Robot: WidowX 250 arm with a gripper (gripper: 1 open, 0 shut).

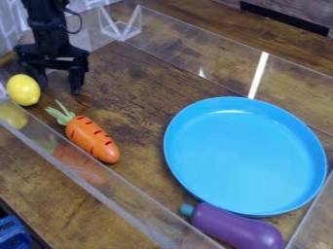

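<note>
The black gripper [53, 66] stands at the top left, low over the wooden surface and just behind a yellow lemon-like toy [23, 89] at the left wall; its fingers look apart, with nothing clearly between them. An orange toy carrot [92, 138] with a green top lies below and right of the gripper. A large blue plate [244, 156] fills the right side. A purple toy eggplant [237, 227] lies below the plate at the bottom edge.
Clear plastic walls [156, 209] border the wooden surface [150, 88]. The middle and upper part of the surface is bare. A blue object [11, 233] sits outside the wall at the lower left.
</note>
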